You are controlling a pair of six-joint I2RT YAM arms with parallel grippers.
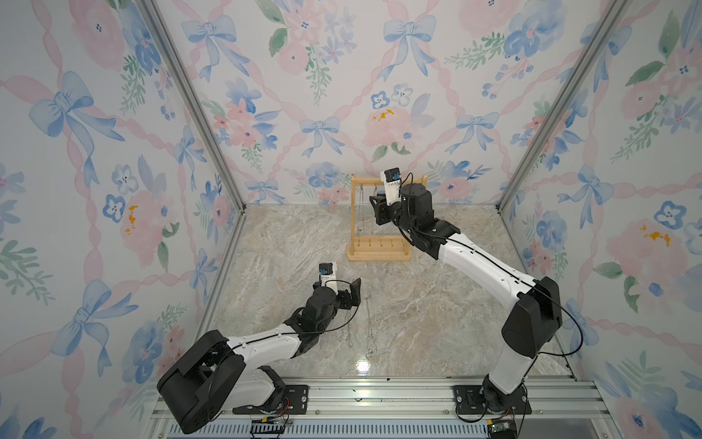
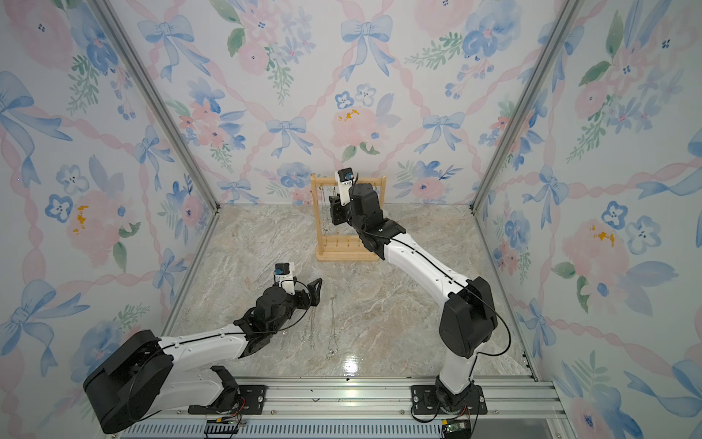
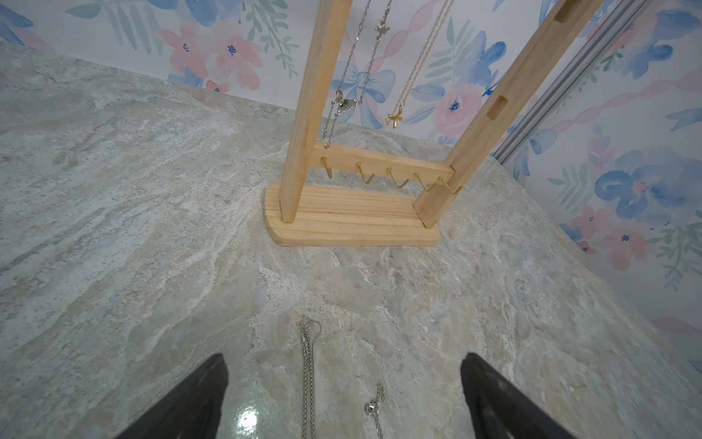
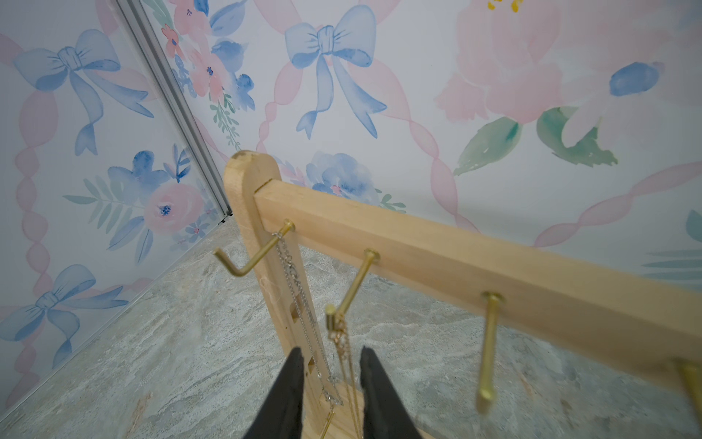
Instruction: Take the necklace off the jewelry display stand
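Observation:
The wooden display stand is at the back centre. My right gripper is part open at its upper rail, fingertips just below a brass hook; a fine chain hangs from that hook, between or just behind the fingers. A silver necklace hangs from the leftmost hook. In the left wrist view, chains with pendants hang within the stand. My left gripper stands open over the table in front of it, with loose chains lying beyond and below its fingers.
The marble table is clear to the right and at the back left. Patterned walls and metal edge rails enclose the space. My right arm reaches across the table's right half to the stand.

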